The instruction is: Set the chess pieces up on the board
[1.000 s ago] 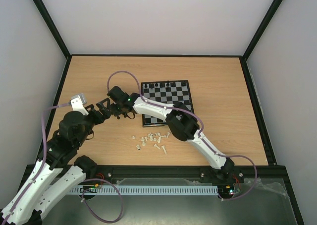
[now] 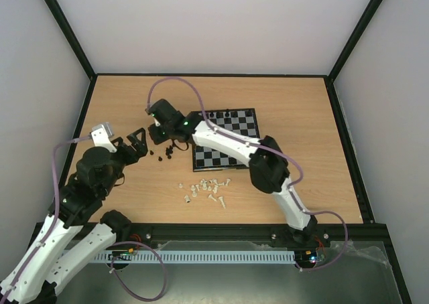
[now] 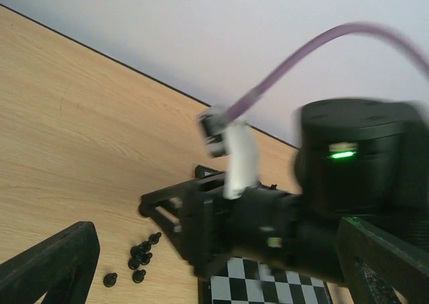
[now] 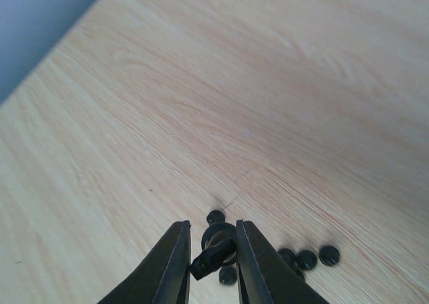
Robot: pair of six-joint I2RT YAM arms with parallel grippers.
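Between the fingers of my right gripper a black chess piece (image 4: 213,258) is pinched, lifted clear of the table. Below it, other black pieces (image 4: 306,259) lie on the wood. The chessboard (image 2: 242,118) stands mid-table, partly covered by my right arm, with several black pieces (image 2: 227,112) along its far edge. Left of the board, loose black pieces (image 2: 168,151) are scattered. White pieces (image 2: 204,185) lie loose in front of the board. My left gripper hangs over the table's left side, its fingers wide apart and empty.
My right arm (image 2: 218,140) reaches across the board from the front right, and its purple cable (image 2: 176,78) arches above. Bare wood (image 2: 301,136) lies right of the board and along the back. Walls enclose the table.
My right gripper has closed on the black piece and risen off the table with it, uncovering the loose black pieces. The left arm is almost where it was.
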